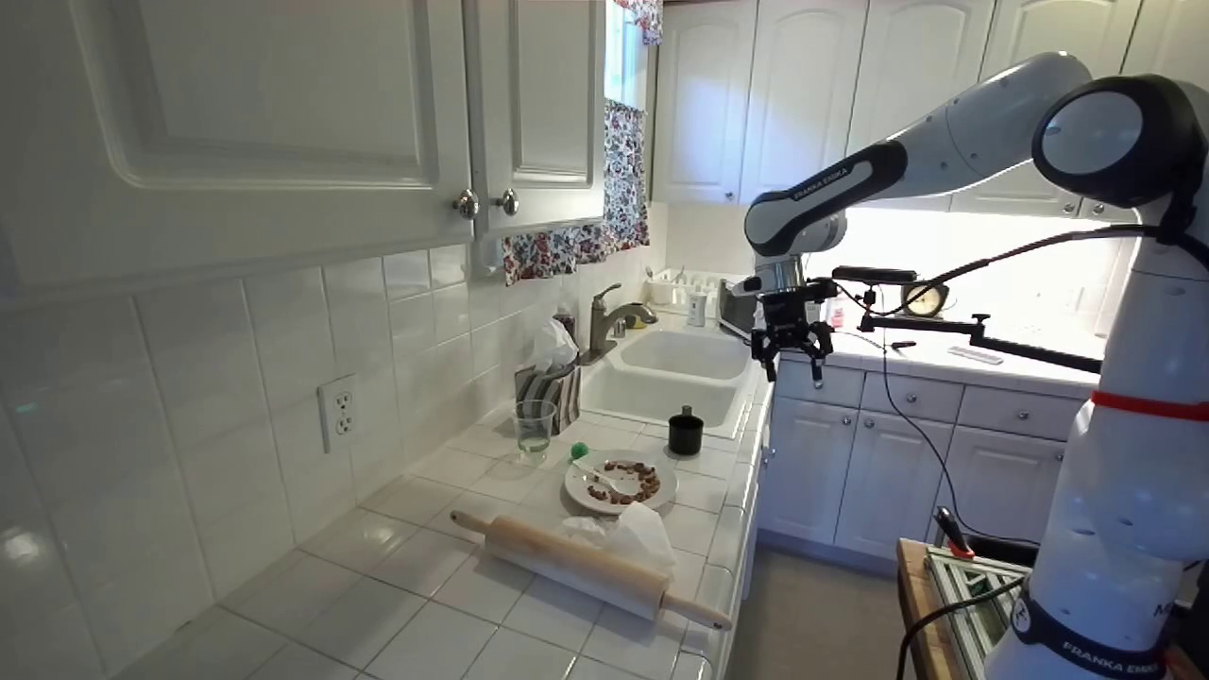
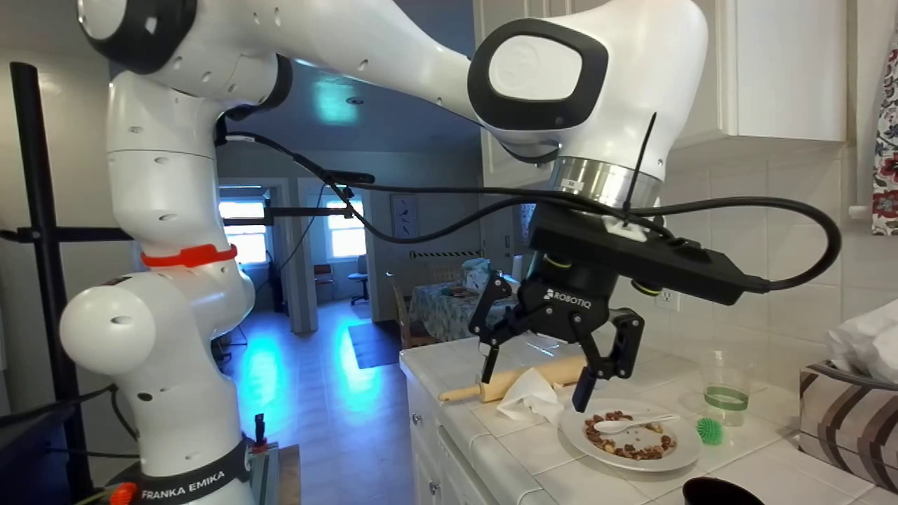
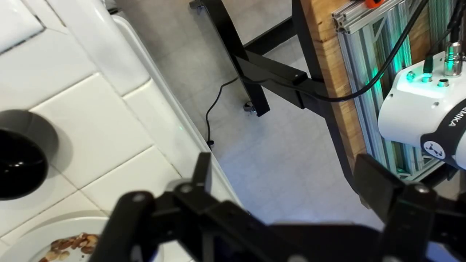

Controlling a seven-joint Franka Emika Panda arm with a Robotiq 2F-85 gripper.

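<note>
My gripper (image 1: 795, 374) hangs in the air beside the counter's front edge, above the floor gap. Its fingers (image 2: 585, 388) are spread wide and nothing is between them, so it stands open. On the tiled counter, a white plate (image 2: 574, 426) carries nuts (image 1: 648, 478) and a white spoon (image 1: 606, 482). A black cup (image 1: 686, 433) stands between that plate and the sink; the wrist view shows the cup (image 3: 22, 161) at the left. Crumpled white paper (image 1: 641, 535) lies between the plate and a wooden rolling pin (image 1: 575, 563). A green spiky ball (image 2: 709, 431) sits beside the plate.
Behind the plate are a clear cup (image 1: 534, 431) with a green band and a striped tissue box (image 1: 563, 397). The double sink (image 1: 669, 391) and its faucet (image 1: 606, 323) lie beyond. Bare tiles (image 1: 329, 589) stretch left of the rolling pin.
</note>
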